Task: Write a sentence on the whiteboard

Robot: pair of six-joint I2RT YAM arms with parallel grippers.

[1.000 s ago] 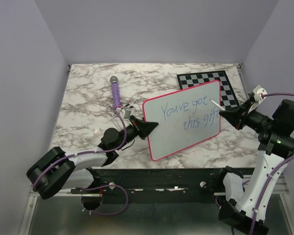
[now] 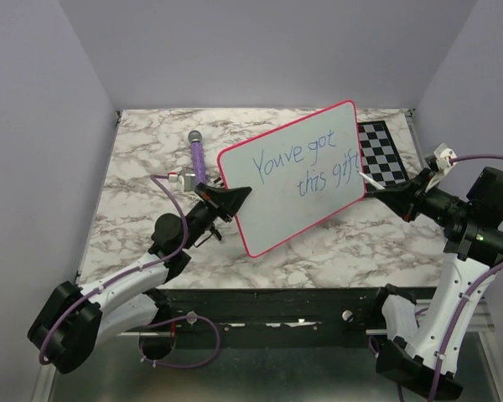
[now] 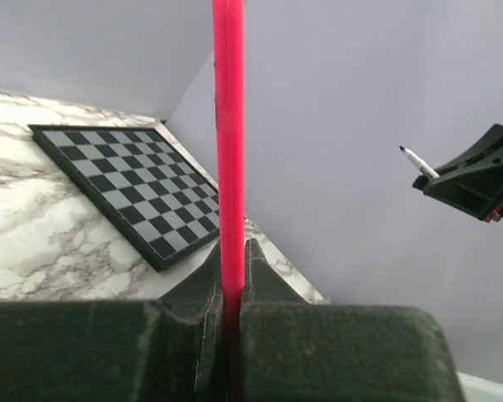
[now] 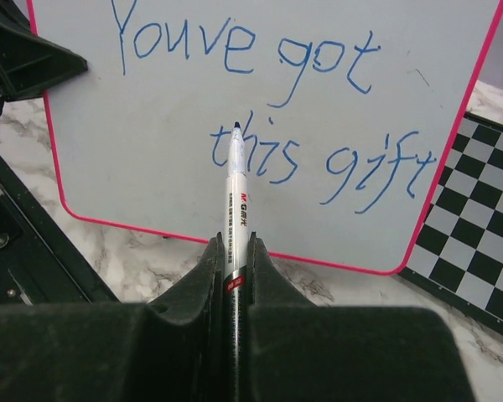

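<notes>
The whiteboard (image 2: 293, 205) is tilted above the table, bearing blue handwriting "You've got this gift" in two lines. My left gripper (image 2: 243, 194) is shut on its left edge; in the left wrist view the pink rim (image 3: 230, 167) stands between the fingers. My right gripper, at the right of the top view, is shut on a white marker (image 4: 237, 209) with its blue tip pointing toward the board. In the right wrist view the tip appears over the word "this"; whether it touches cannot be told, though the top view shows it near the board's right edge.
A checkered board (image 2: 384, 151) lies at the back right of the marble table. A purple cylinder with a silver head (image 2: 197, 155) lies behind my left gripper. The table's left part is mostly clear.
My left gripper has moved left with the whiteboard, which has also shifted toward the back and tilted more in the top view. My right arm is almost unmoved.
</notes>
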